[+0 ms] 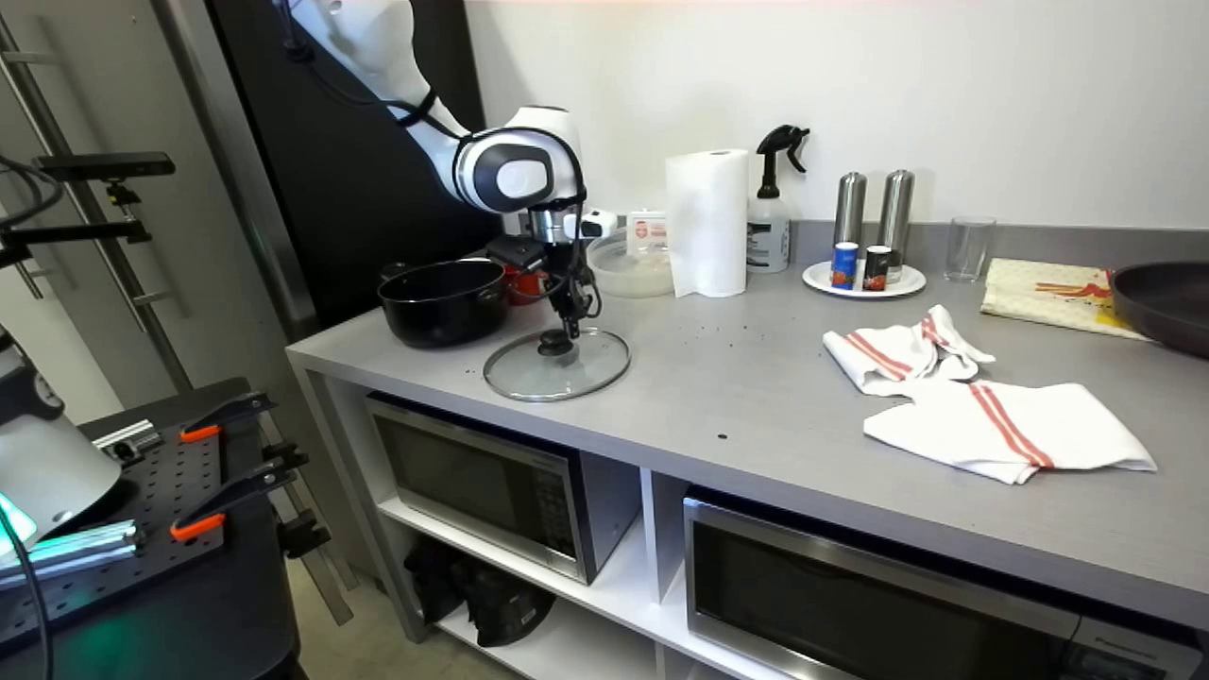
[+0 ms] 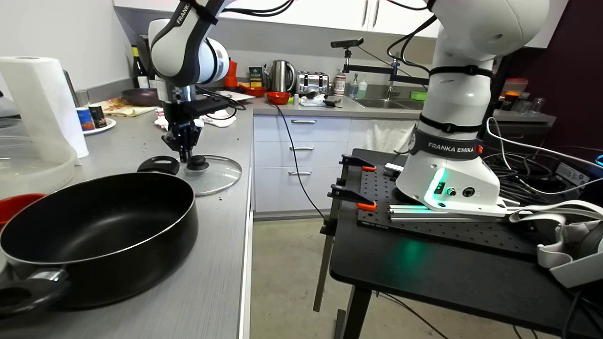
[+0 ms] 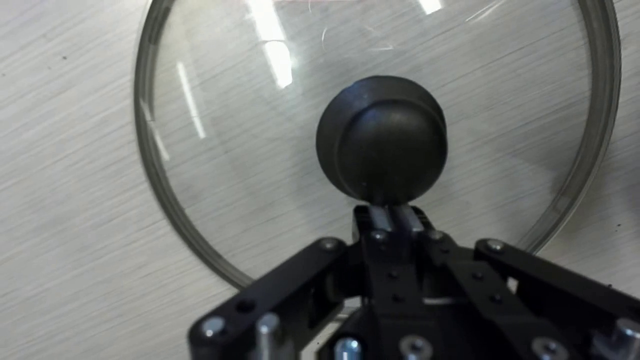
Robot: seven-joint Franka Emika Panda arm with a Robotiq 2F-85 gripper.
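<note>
A round glass lid (image 1: pixel 591 369) with a metal rim and a black knob (image 3: pixel 388 147) lies flat on the counter. My gripper is shut, its two fingers close together at the near edge of the knob. In the wrist view the knob's full round body shows beyond the fingertips, not between them. Whether the tips pinch a sliver of its edge cannot be told. In exterior view 2 the gripper (image 2: pixel 186 160) stands right beside the knob. A black pot (image 1: pixel 442 304), open and empty, is on the counter just left of the lid in exterior view 1.
Behind the arm are a clear plastic bowl (image 1: pixel 626 270), a red bowl (image 2: pixel 16 206) and a paper towel roll (image 1: pixel 711 227). Striped towels (image 1: pixel 1003 425) lie to the right. The counter (image 1: pixel 725 351) is bare between lid and towels; its front edge runs close to the lid.
</note>
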